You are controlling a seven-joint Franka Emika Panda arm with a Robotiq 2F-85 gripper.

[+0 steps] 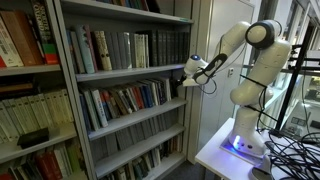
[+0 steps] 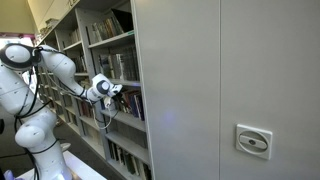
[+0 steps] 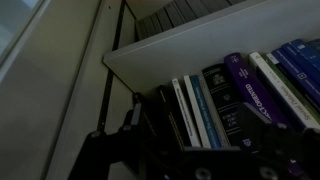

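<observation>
My gripper faces the books on a shelf; in the wrist view its dark fingers stand apart, open, with no book visibly held. Between and beyond them are a thin white book (image 3: pixel 184 108), a pale blue-white book (image 3: pixel 207 112), a thick black book (image 3: pixel 222 92) and a purple book (image 3: pixel 249 84). Seen from outside, the white arm (image 1: pixel 234 38) reaches left, with its gripper (image 1: pixel 182 80) at the right end of the bookcase. Whether the fingers touch any book cannot be made out.
A shelf board (image 3: pixel 190 48) runs above the books, and an upright side panel (image 3: pixel 88 85) stands to the left in the wrist view. The white table (image 1: pixel 222 160) under the arm is largely bare. Cables (image 1: pixel 292 158) lie to its right.
</observation>
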